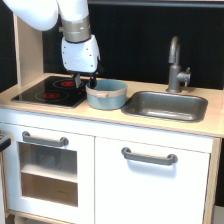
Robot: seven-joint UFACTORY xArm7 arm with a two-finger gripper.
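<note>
A light blue-grey pot stands upright on the wooden counter, between the stove top and the sink. My gripper reaches down from the upper left, and its dark fingers are at the pot's left rim. The fingers are apart, one outside the rim and one inside it. Part of the pot's left side is hidden behind them.
A black stove top with red burner rings lies to the left. On the right are a metal sink, seemingly empty, and a dark faucet. Below are a white door and an oven-like door.
</note>
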